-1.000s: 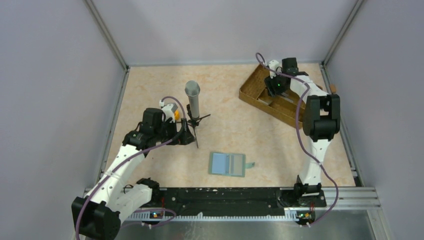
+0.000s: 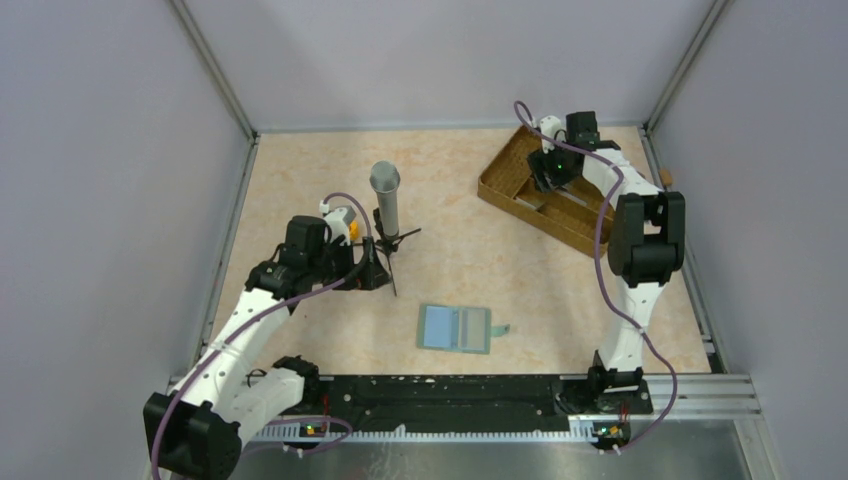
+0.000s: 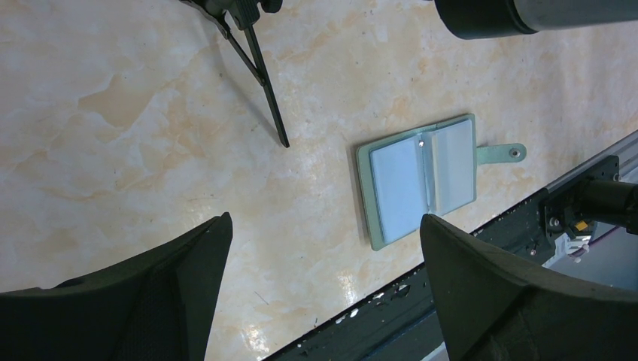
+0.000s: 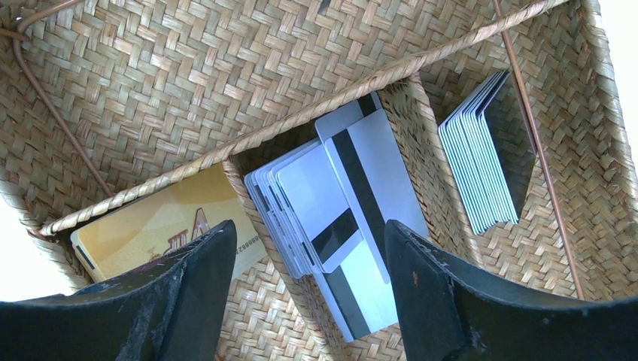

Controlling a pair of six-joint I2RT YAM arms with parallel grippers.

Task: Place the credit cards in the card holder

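Observation:
The card holder (image 2: 454, 329) lies unfolded near the table's front edge, green with clear sleeves and a strap to the right; the left wrist view shows this holder (image 3: 421, 180) too. Blue-white cards with dark stripes (image 4: 320, 214) lie stacked in the middle compartment of the woven basket (image 2: 558, 229). A gold card (image 4: 173, 222) is in the compartment left of them, and a bundle of cards (image 4: 479, 162) stands on edge to the right. Above the basket my right gripper is open, its fingers apart over the cards. My left gripper is open and empty over the table.
A grey microphone (image 2: 385, 190) on a dark tripod stands close to the left arm. Woven dividers (image 4: 429, 143) separate the basket's compartments. Bare table spreads between the holder and the basket.
The right arm has shifted slightly toward the right over the basket. The left arm, holder and basket have not visibly moved.

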